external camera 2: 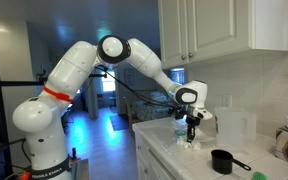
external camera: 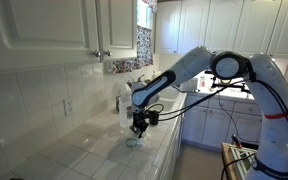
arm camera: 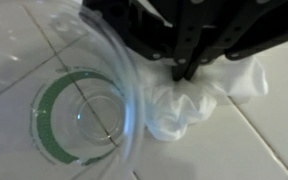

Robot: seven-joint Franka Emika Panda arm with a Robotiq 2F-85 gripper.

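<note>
Low over the tiled counter, my gripper is shut, fingers pointing down. A crumpled white cloth (arm camera: 169,112) bunches around the fingertips in the wrist view; whether a fold is pinched between them is hard to tell. Close beside it stands a clear container (arm camera: 59,112) with a green ring at its base, filling the left of that view. From exterior view 2, the gripper (external camera 2: 191,134) is just above the white cloth (external camera 2: 193,146), with the clear container (external camera 2: 179,126) behind. In exterior view 1 the gripper (external camera: 138,130) hides most of the cloth.
A black pot (external camera 2: 224,161) sits nearer the camera on the counter in exterior view 2, with a translucent pitcher (external camera 2: 236,128) by the wall. Upper cabinets (external camera: 44,35) overhang the counter. Bare tiles (external camera: 69,150) lie toward the left in exterior view 1.
</note>
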